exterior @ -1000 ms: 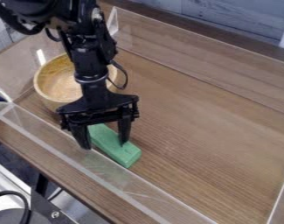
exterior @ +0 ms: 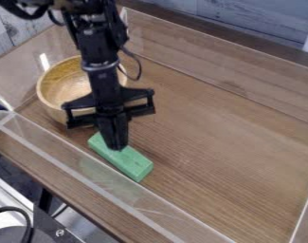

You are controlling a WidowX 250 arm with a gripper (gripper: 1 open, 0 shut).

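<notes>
My black gripper (exterior: 112,123) hangs above a green rectangular block (exterior: 122,158), which lies flat on the wooden surface toward the lower middle of the camera view. The fingertips are over the block's upper-left end and appear apart from it. I see nothing held between the fingers; how far they are closed is hard to tell behind the dark parts.
A tan bowl (exterior: 55,87) sits at the left, behind the arm. Clear plastic edging (exterior: 55,180) runs along the lower left, with a black cable (exterior: 17,216) beyond it. The wooden surface (exterior: 232,133) to the right is clear.
The gripper has risen from low over the green block, uncovering more of it. The block remains in roughly the same place.
</notes>
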